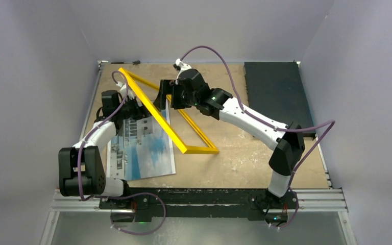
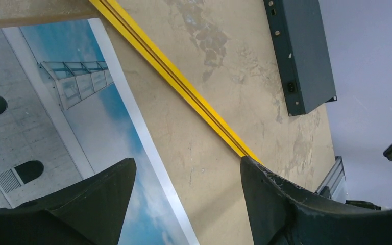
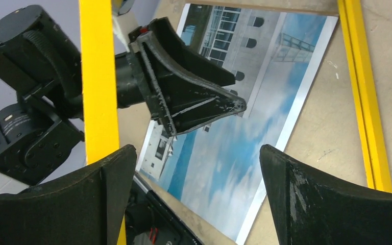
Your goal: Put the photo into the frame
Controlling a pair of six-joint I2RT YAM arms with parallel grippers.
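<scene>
The photo, a print of a building and blue sky, lies flat on the left of the table. The yellow frame stands tilted beside and partly over it, with one long side raised and the other low on the table. My left gripper is above the photo with its fingers apart and nothing between them. My right gripper hangs open over the frame's opening. The raised side passes behind one of its fingers; whether they touch, I cannot tell.
A black panel lies at the right rear. Bare table shows between the frame and that panel. The dark front rail bounds the table.
</scene>
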